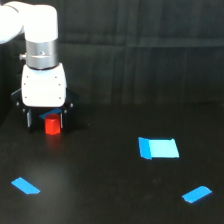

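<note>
A small red cube [53, 126] sits on the black table at the left. Just above and around it, my gripper [46, 120] hangs down from the white arm, its dark fingers spread wide and open. The cube appears in the gap between them, closer to the finger on the picture's right. How far the fingertips reach down beside it is hard to tell against the dark background.
Blue tape [24, 186] marks the table at front left, with another strip [196, 194] at front right. A pale blue square [163, 149] with a blue edge lies right of centre. The table between is clear.
</note>
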